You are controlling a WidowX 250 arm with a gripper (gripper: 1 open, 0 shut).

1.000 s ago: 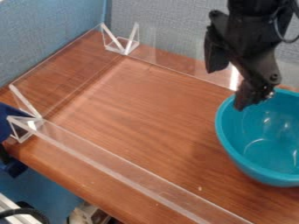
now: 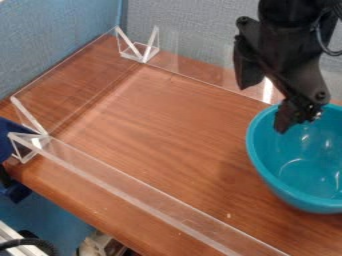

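Note:
A black gripper [image 2: 267, 92] hangs at the upper right of the camera view, its two dark fingers spread apart, one toward the back and one over the rim of a teal bowl [image 2: 297, 175]. I see nothing held between the fingers. The bowl sits on the wooden surface [image 2: 160, 140] at the right, partly cut off by the frame's edge; its inside looks empty where visible.
Clear plastic barriers on clear triangular brackets [image 2: 30, 140] run along the front and back of the wooden surface. A blue padded wall [image 2: 54, 40] stands at the left. The middle of the surface is clear.
Compared with a second ago, the gripper has shifted slightly right, toward the bowl's far side. The bowl has not visibly moved.

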